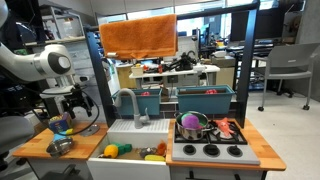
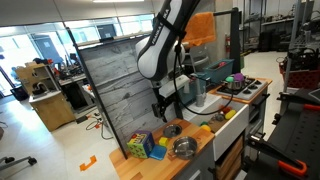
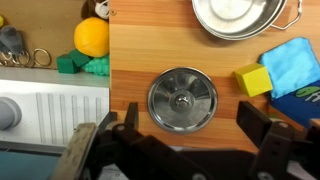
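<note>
A round metal lid (image 3: 182, 100) with a silver centre knob lies flat on the wooden counter (image 3: 135, 55). My open gripper is above the counter, its dark fingers spread wide with nothing between them. The lid shows ahead of the gap between the fingers, clear of them. In exterior view 2 the gripper (image 2: 163, 108) hangs higher than the lid (image 2: 172, 130).
Near the lid are a metal pot (image 3: 235, 12), a yellow block (image 3: 253, 79), a blue cloth (image 3: 292, 65) and a dark blue box (image 3: 300, 103). The sink (image 1: 135, 138) and stove (image 1: 213, 150) lie to the right in exterior view 1.
</note>
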